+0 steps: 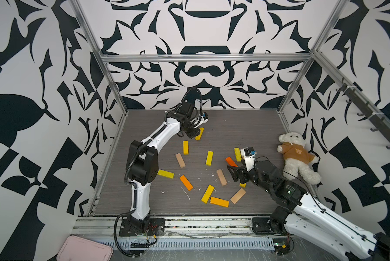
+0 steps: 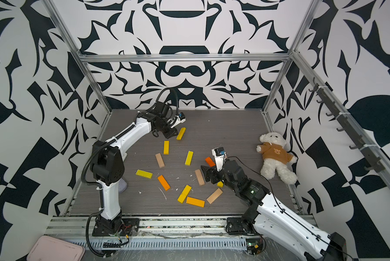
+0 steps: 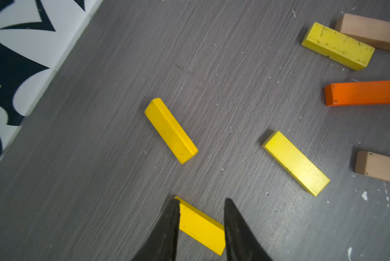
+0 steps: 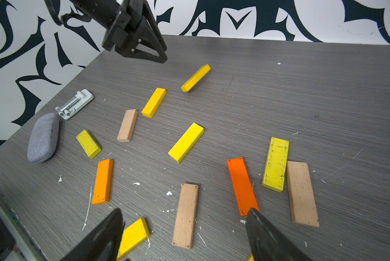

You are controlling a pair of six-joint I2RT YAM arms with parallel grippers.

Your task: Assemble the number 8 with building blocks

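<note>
Building blocks in yellow, orange and tan lie scattered over the dark table, forming no figure I can make out. My left gripper hangs above the back left part, its fingers parted; a yellow block (image 3: 201, 226) appears in line with the gap, lying on the table below. Farther back is another yellow block (image 3: 171, 130), and to the right a third yellow block (image 3: 296, 163). My right gripper is wide open above the right side, nothing held. Seen beyond its gap are a tan block (image 4: 185, 215) and a red-orange block (image 4: 242, 184).
A teddy bear (image 1: 298, 157) sits at the table's right edge. At the left are a grey case (image 4: 43, 138) and a small white device (image 4: 75, 104). Most of the table's back right (image 1: 247, 126) is bare. A yellow block (image 4: 276, 163) touches a tan one (image 4: 301, 193).
</note>
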